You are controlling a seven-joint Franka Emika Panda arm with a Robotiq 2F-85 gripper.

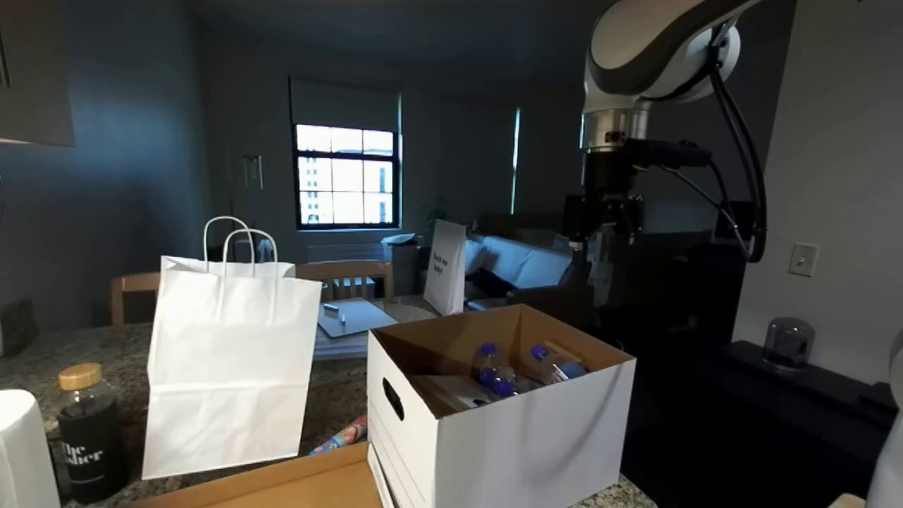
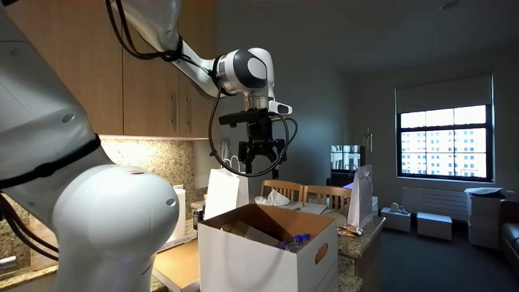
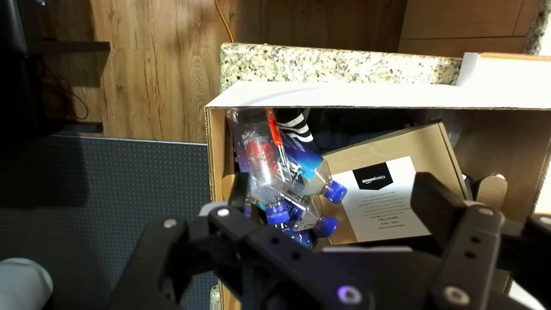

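A white cardboard box (image 1: 533, 440) stands open-topped on the counter. In the wrist view it holds several clear bottles with blue caps (image 3: 335, 192), bunched at its left end. Beside them lies a brown carton (image 3: 356, 157) with a white and black label, and an orange-red slim item (image 3: 273, 126) rests over the bottles. My gripper (image 2: 263, 168) hangs above the box, pointing down. Its fingers (image 3: 439, 206) stand wide apart, and nothing shows between them up at their height.
A white paper bag (image 1: 233, 372) with handles and a dark bottle with a wooden lid (image 1: 92, 440) stand left of the box. An open tan lid or tray (image 1: 296, 482) lies against it. Another white bag (image 2: 360, 197) stands at the counter's far end. Air around the gripper is clear.
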